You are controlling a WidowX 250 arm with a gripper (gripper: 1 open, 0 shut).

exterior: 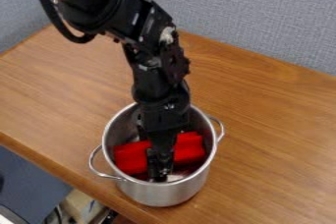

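Note:
A steel pot [164, 195] with two side handles stands on the wooden table near its front-left edge. A red block-shaped object [132, 158] lies across the inside of the pot. My black gripper [163, 169] reaches down into the pot from above, shut on the red object at about its middle. The arm hides part of the object and the back of the pot's interior, and the fingertips are hard to make out.
The wooden table [269, 130] is clear to the right and at the back left, up to a grey wall [262, 17]. Below the table's front-left edge is a dark blue-grey surface [33, 179] with some cables.

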